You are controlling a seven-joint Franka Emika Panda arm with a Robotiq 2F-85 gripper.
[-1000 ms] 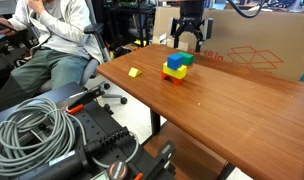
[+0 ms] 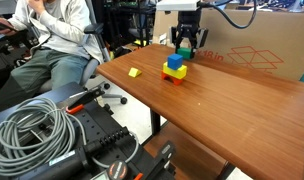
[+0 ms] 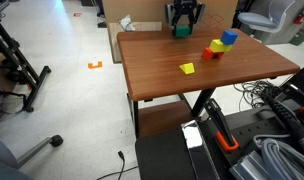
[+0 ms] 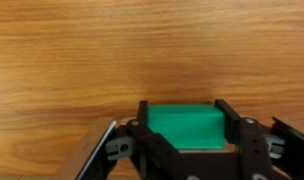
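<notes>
A green block point(image 4: 187, 127) fills the space between the fingers of my gripper, which is shut on it. In exterior view 1 the green block point(image 2: 185, 51) is under my gripper point(image 2: 188, 46), behind the stack, seemingly a little off the wood. A stack stands near one end of the table: a blue block point(image 2: 175, 60) over a yellow piece point(image 2: 174, 71), with red blocks point(image 2: 177, 81) beneath. Exterior view 2 has the green block point(image 3: 182, 32) at the table's far edge, apart from the stack's blue block point(image 3: 229, 37).
A small yellow piece point(image 2: 134, 72) lies alone near the table's edge. Most of the wooden table point(image 2: 227, 110) is bare. A cardboard sheet point(image 2: 254, 45) stands along its back. One person point(image 2: 52, 45) sits beyond the table's end.
My gripper came down behind the stack and its fingers closed on the green block. The block now appears slightly higher than before. The stack stays in place.
</notes>
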